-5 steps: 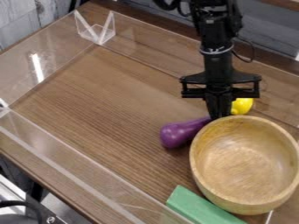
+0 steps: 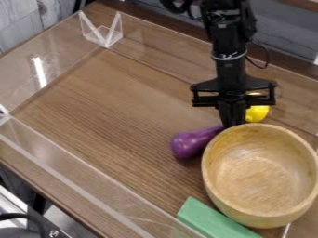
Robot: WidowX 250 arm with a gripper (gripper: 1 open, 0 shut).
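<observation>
My black gripper points down just above and behind the far-left rim of a light wooden bowl, which fills the lower right. A purple eggplant-like object lies left of the bowl, its right end reaching under the gripper's tips. A yellow object lies behind the gripper to the right, partly hidden by it. The fingertips look close together; whether they touch the purple object is unclear.
A green block lies at the bottom, left of the bowl. A clear plastic stand is at the back left. The wooden surface is open on the left, bordered by transparent edging.
Very little has changed; the gripper and the objects stay in almost the same places, with at most a slight shift of the gripper.
</observation>
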